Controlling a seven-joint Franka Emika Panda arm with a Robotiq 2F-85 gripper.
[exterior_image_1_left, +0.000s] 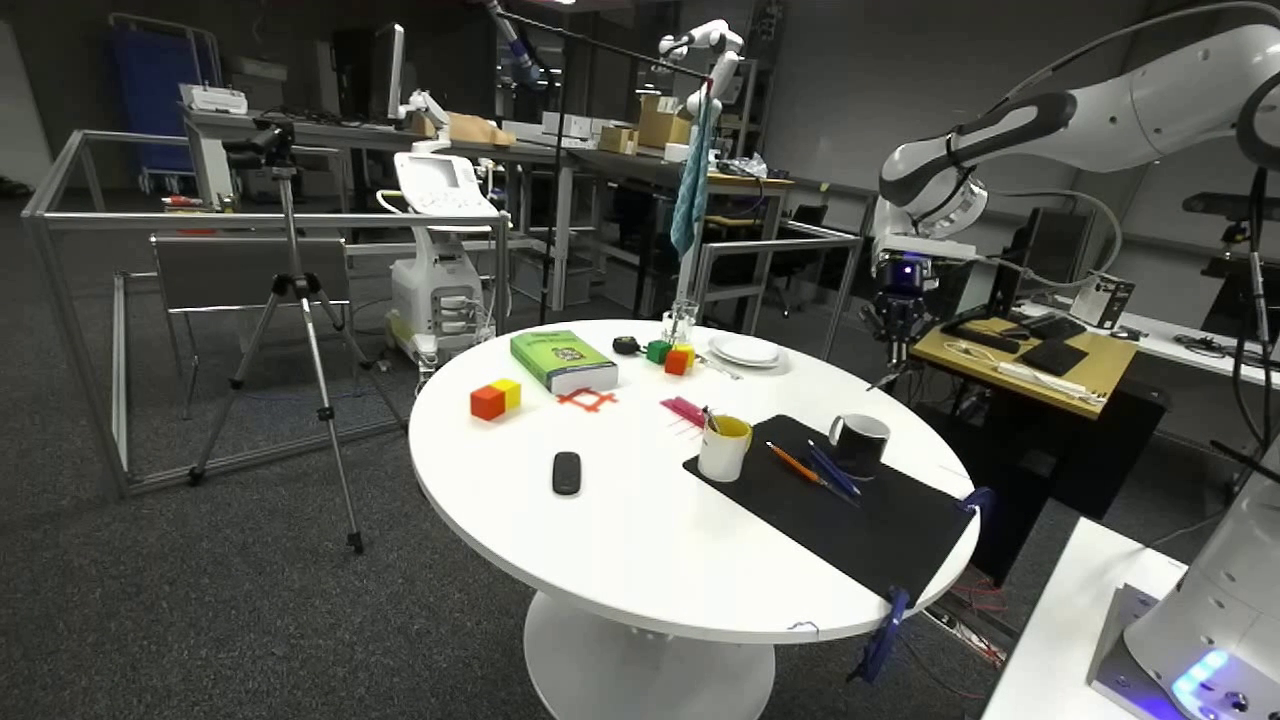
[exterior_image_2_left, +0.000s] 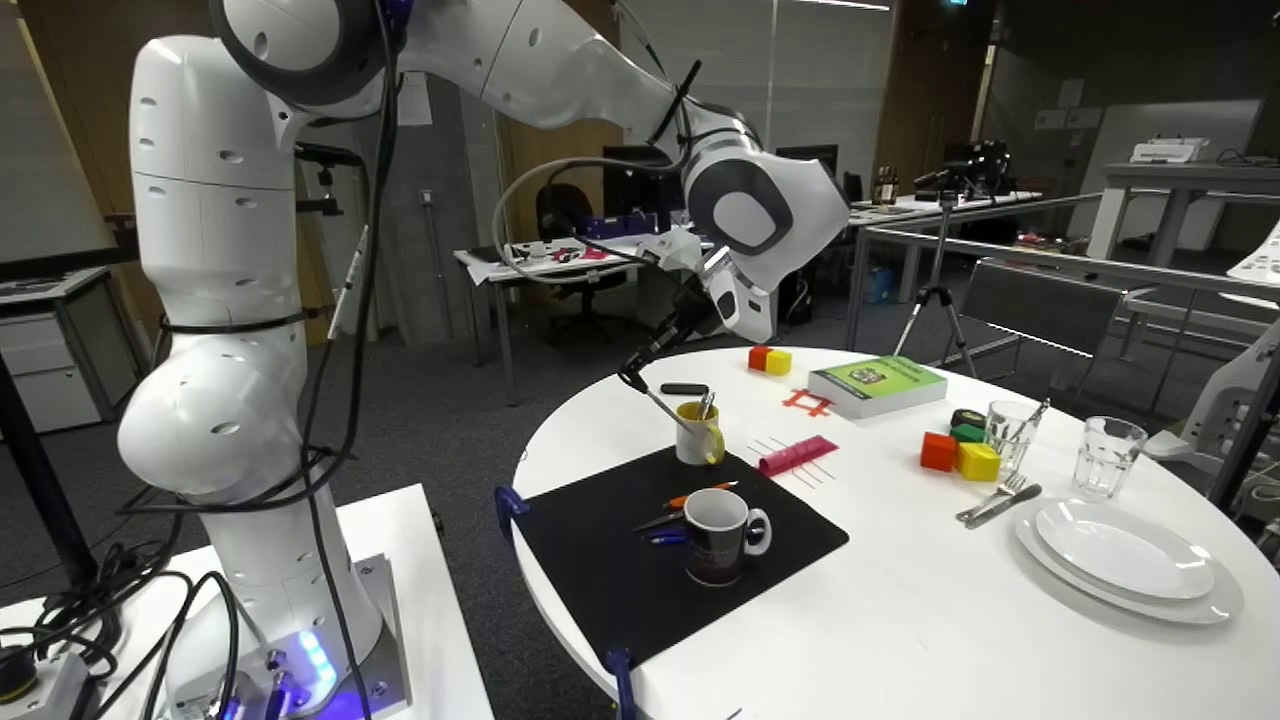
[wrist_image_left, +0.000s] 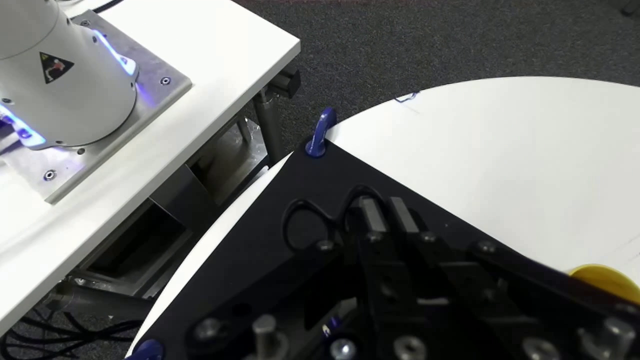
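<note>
High at the table's right side, my gripper is shut on a pair of scissors with black loop handles. They slant down from the fingertips; in exterior view 2 the same scissors overlap the yellow-lined mug, though contact cannot be judged. From the wrist, my gripper shows its fingers close together, and the held object cannot be made out. That white mug stands with pens inside. A black-and-white mug is on the black mat, beside orange and blue pens.
Blue clamps grip the mat at the table edge. Further off are a green book, coloured cubes, white plates, glasses and cutlery. A black mouse-like object lies apart, with clear white tabletop around it.
</note>
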